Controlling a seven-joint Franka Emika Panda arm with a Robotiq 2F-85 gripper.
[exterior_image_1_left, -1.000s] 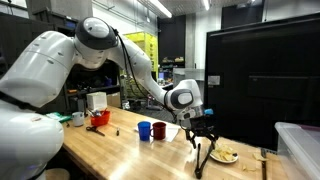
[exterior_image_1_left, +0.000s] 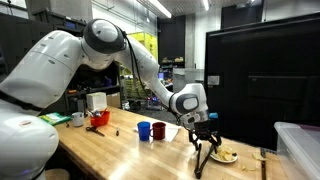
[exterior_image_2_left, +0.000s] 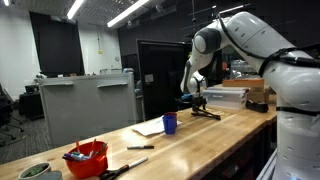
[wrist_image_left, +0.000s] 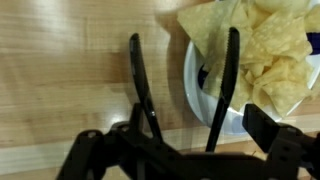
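Note:
In the wrist view, two slim black arms, like the arms of open tongs (wrist_image_left: 144, 90), spread apart as they run away from my gripper. My fingers stand open around their near part; whether they touch is unclear. The right black arm crosses the rim of a white bowl (wrist_image_left: 193, 88) and ends over pale tortilla chips (wrist_image_left: 275, 45). The left one is over bare wood. In the first exterior view, the gripper (exterior_image_1_left: 206, 138) is low over the table, left of the bowl (exterior_image_1_left: 224, 156), with the black tongs below it.
A blue cup (exterior_image_1_left: 144, 131) and a dark red cup (exterior_image_1_left: 158, 131) stand left of the gripper. A red basket (exterior_image_2_left: 86, 160) with tools is at the table's other end. A large clear bin (exterior_image_1_left: 298, 148) borders the right side. Bare wood lies in the table's middle.
In the first exterior view the arm and gripper have shifted very little since about a second ago. The cups and the bowl stay in place.

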